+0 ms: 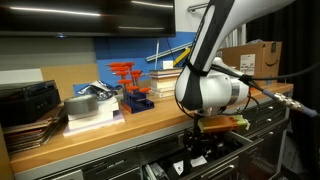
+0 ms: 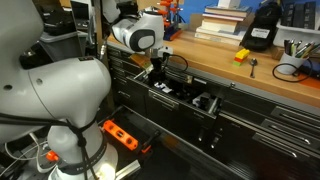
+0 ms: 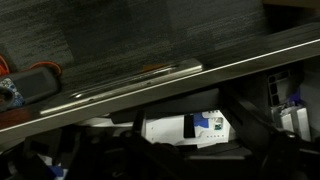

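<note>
An open drawer point(image 1: 158, 157) stands out from the cabinet under the wooden worktop. Dark-walled, it holds a white packet point(image 3: 205, 128) and other small items that are hard to make out. My gripper is open above the drawer in the wrist view, with its dark fingers blending into the shadow and nothing seen between them. A metal handle point(image 3: 125, 86) runs along the drawer's edge, just ahead of the fingers. In exterior view 1 the white arm point(image 1: 205, 92) leans down over the drawer's right part and hides some of it.
On the worktop point(image 1: 95, 142) stand a roll of grey tape, books point(image 1: 163, 84), red-topped items point(image 1: 122, 70) and a cardboard box point(image 1: 262, 60). A dark device point(image 3: 28, 86) with an orange cord lies at the wrist view's left. Closed drawers point(image 2: 235, 130) line the cabinet.
</note>
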